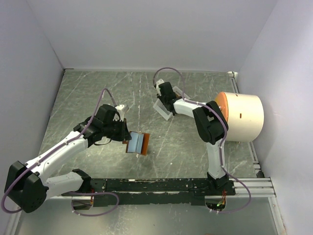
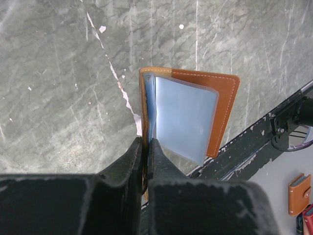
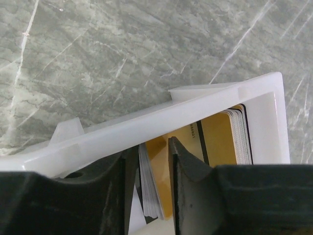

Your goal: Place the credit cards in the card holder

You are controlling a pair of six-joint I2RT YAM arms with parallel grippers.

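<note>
The brown card holder (image 2: 227,98) is held up open above the table with pale clear sleeves (image 2: 188,117) showing. My left gripper is shut on its left cover and the sleeve beside it. In the right wrist view, a white box (image 3: 146,122) holds credit cards (image 3: 222,139) with golden faces, standing on edge in stacks. Down in the box is my right gripper, part open, a fingertip on either side of the leftmost stack's top edges. The box's near part is hidden by the fingers. In the top view the right arm covers most of the box (image 1: 163,110).
A large cream cylinder with an orange end (image 1: 244,116) stands at the table's right side, close to the right arm. Dark marbled table (image 1: 161,147) lies free between the holder and the box.
</note>
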